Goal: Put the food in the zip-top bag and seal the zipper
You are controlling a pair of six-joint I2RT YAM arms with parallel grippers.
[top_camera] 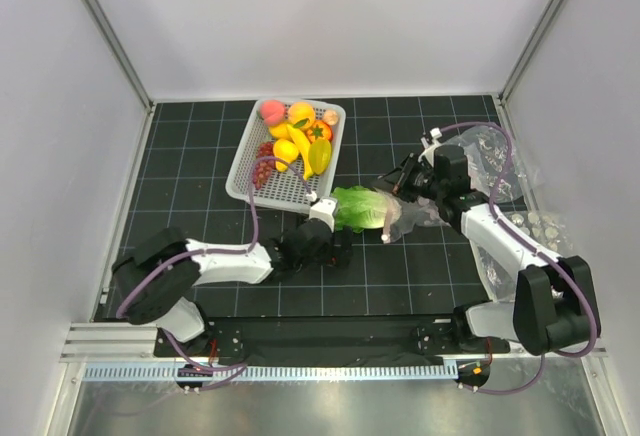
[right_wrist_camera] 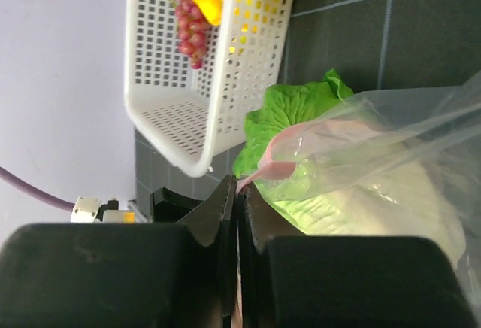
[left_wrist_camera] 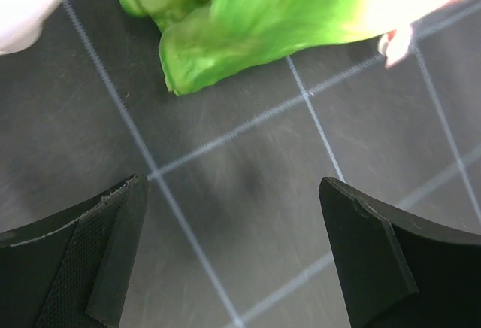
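Observation:
A green lettuce lies partly inside the clear zip top bag, its leafy end sticking out of the mouth and its pale end under the film. The bag's mouth has a pink zip strip. My right gripper is shut on that strip, with the film spreading out to the right. On the near left side of the lettuce, low over the table, my left gripper stands open; only bare table shows between its fingers. In the left wrist view the lettuce lies beyond the fingertips, apart from them.
The white basket stands just left of the lettuce, holding grapes, bananas and other fruit. More clear bags lie along the right table edge. The front middle of the table is bare.

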